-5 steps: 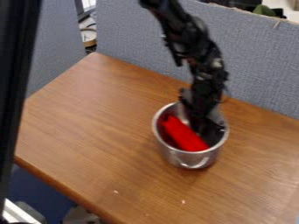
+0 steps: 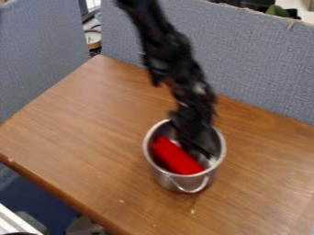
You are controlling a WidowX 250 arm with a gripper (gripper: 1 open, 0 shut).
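Observation:
A steel pot (image 2: 188,179) with a handle on its near side stands on the wooden table, right of centre. A red object (image 2: 174,156) lies inside it. My black gripper (image 2: 194,141) reaches down from above into the back of the pot, behind the red object; it is blurred, and its fingertips are hard to make out, so whether anything is between them does not show.
The wooden table (image 2: 73,128) is clear to the left and back left of the pot. Grey padded panels (image 2: 252,69) border the back and left. The table's near left edge drops to a blue area.
The pot, with the red object in it and the gripper reaching in, has shifted left over the last second. The arm has moved left with it.

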